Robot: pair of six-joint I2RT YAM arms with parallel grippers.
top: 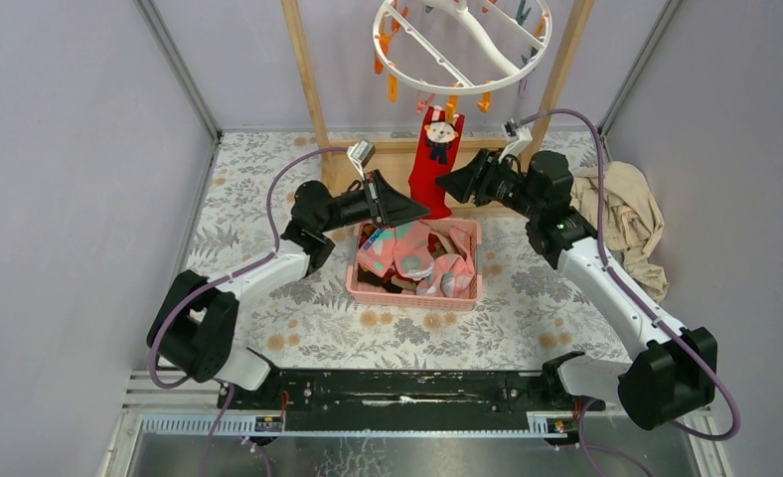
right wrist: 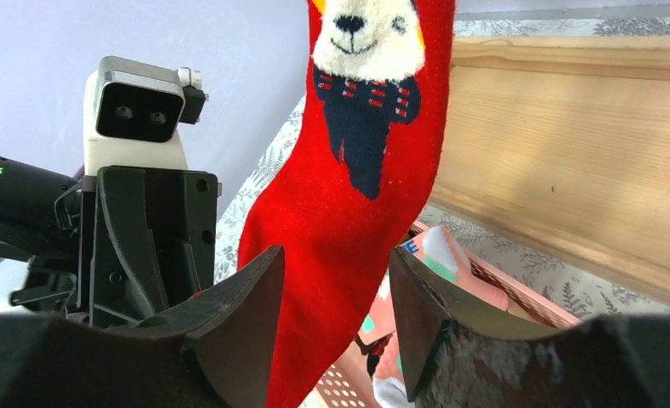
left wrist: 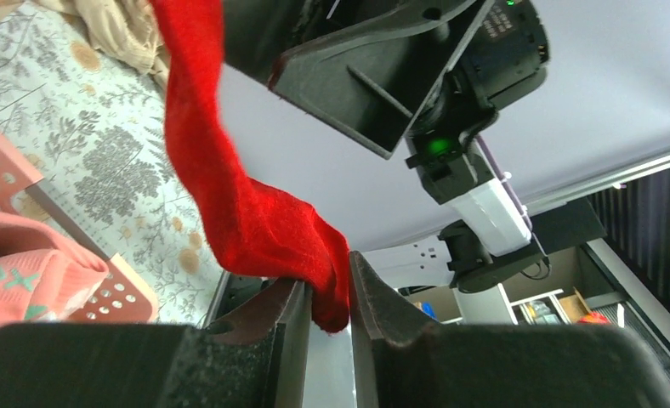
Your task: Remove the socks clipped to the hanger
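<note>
A red sock (top: 433, 174) with an animal face hangs from the white round clip hanger (top: 412, 79). My left gripper is shut on the sock's lower end, seen at close range in the left wrist view. My right gripper (top: 449, 185) stands open beside the sock at middle height; in the right wrist view the red fabric (right wrist: 332, 238) fills the space in front of its spread fingers. The sock's top lies outside both wrist views.
A pink basket (top: 407, 301) of socks sits below the hanger. A wooden frame (top: 308, 70) stands behind it, and beige cloth (top: 626, 219) lies at the right. Several empty coloured clips hang round the ring. The floral mat is otherwise clear on either side.
</note>
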